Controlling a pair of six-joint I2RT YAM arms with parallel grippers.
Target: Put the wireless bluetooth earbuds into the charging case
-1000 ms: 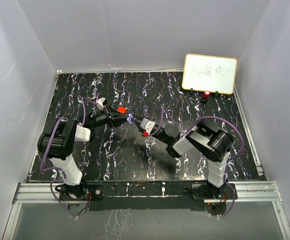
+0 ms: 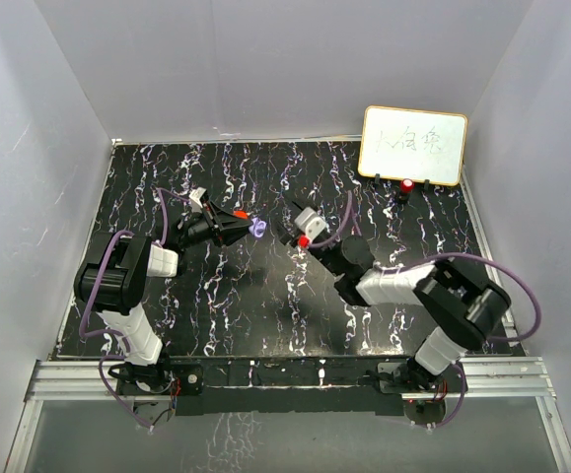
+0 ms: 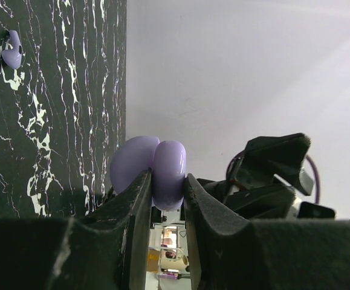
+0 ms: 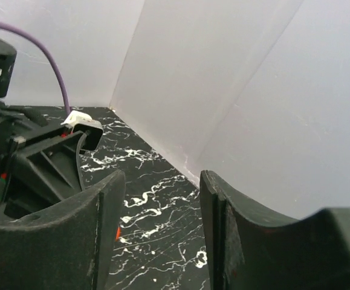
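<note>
My left gripper [image 2: 249, 229] is shut on the light-purple charging case [image 2: 257, 228], held above the table's left-centre part. In the left wrist view the case [image 3: 168, 172] shows as two rounded halves between the fingertips; its inside faces away and is hidden. To its right in the top view, my right gripper [image 2: 287, 219] stands apart, its fingers spread. Nothing shows between its fingers in the right wrist view. A purple earbud [image 3: 12, 51] lies on the table at the upper left of the left wrist view. Whether any earbud sits in the case cannot be seen.
A whiteboard [image 2: 412, 145] leans at the back right, with a red-topped black object [image 2: 404, 189] in front of it. Marble-patterned table [image 2: 236, 315] is bare at the front, and grey walls enclose the sides and back.
The right gripper was at the case and has drawn away to the right, its fingers now spread wider. The left gripper and the case have hardly moved.
</note>
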